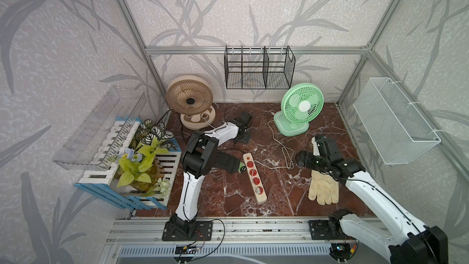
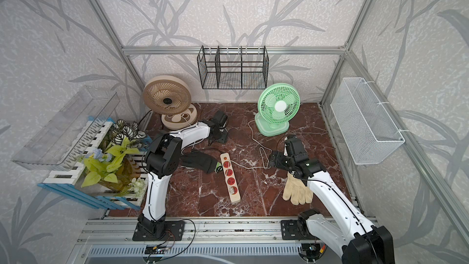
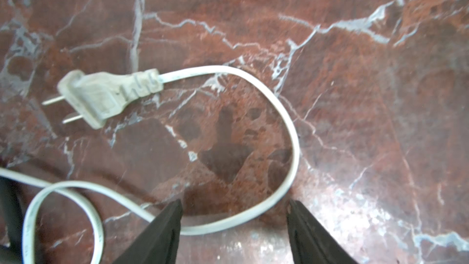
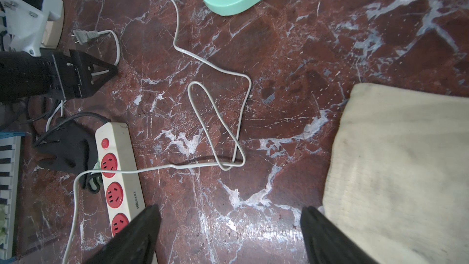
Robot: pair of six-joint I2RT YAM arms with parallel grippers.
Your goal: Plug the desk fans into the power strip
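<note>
A white two-pin plug [image 3: 100,95] lies on the marble with its cord looping toward my left gripper. That gripper is low over the cord loop, fingers apart around it, just beside the beige fan [image 1: 197,119]. The green fan [image 1: 290,127] stands at back right, its cord running down to the middle. The power strip [image 1: 259,190] lies front centre, red sockets up, a white cord crossing it. My right gripper hangs open above the table beside the cream glove [image 4: 395,166].
A black glove [image 4: 68,151] lies left of the strip. Plants and a crate [image 1: 97,181] fill the left side. Wire baskets [image 1: 244,80] [image 1: 395,122] hang on the walls. Bare marble lies between strip and glove.
</note>
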